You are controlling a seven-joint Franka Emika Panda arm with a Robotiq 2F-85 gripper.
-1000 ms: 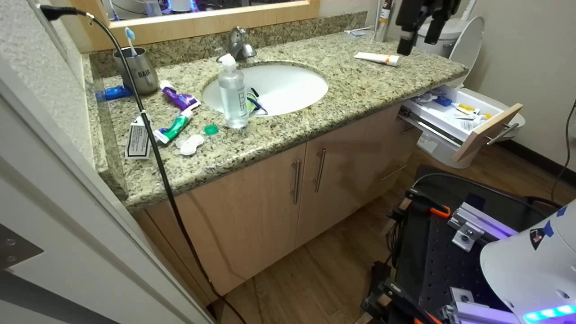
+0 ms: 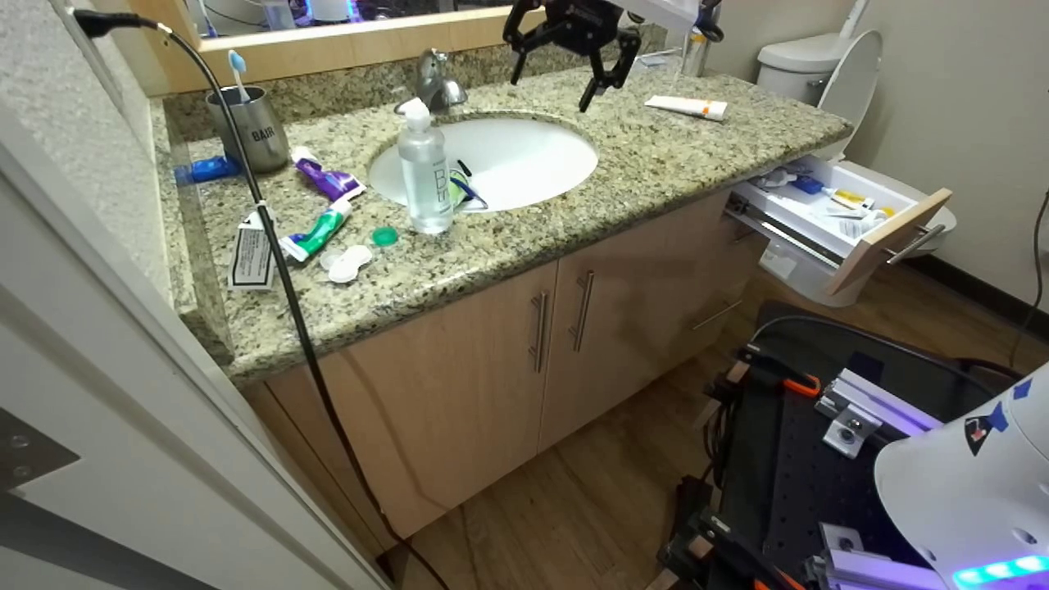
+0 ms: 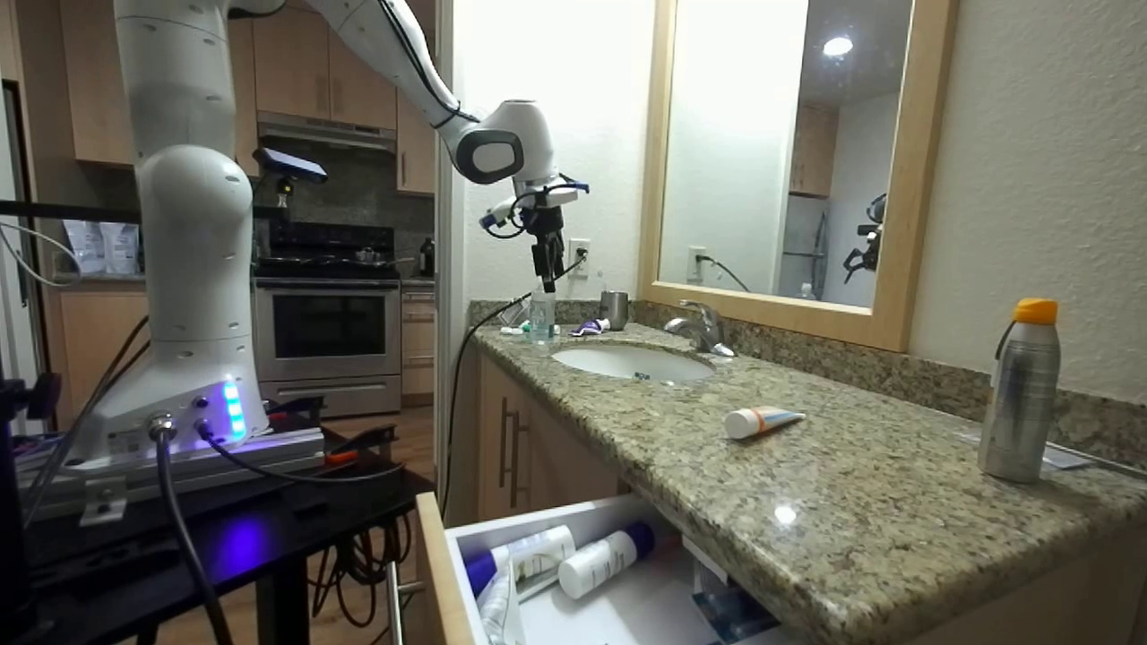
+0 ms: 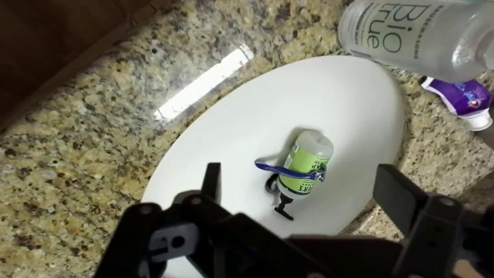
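Note:
My gripper is open above the white sink basin (image 4: 259, 111), its black fingers (image 4: 401, 199) wide apart with nothing held between them. Lying in the basin is a clear soap bottle with a green label (image 4: 311, 155) and a black pump. A dark blue toothbrush-like handle (image 4: 289, 173) rests across it. In exterior view 1 the gripper (image 2: 551, 93) hangs in the air over the back right of the sink. A clear Biotrue bottle (image 2: 424, 175) stands upright at the sink's front left rim and partly hides the things in the basin.
Left of the sink are a metal cup (image 2: 257, 133) with a toothbrush, a purple tube (image 2: 326, 179), a green tube (image 2: 322, 229) and a green cap (image 2: 384, 236). A white tube (image 3: 763, 420) lies right of the sink near a steel bottle (image 3: 1019, 398). The drawer (image 2: 890, 246) stands pulled out.
In exterior view 1 the gripper has moved left, from above the counter's right end to over the sink area, and its fingers now look wider apart. The objects on the counter have not moved.

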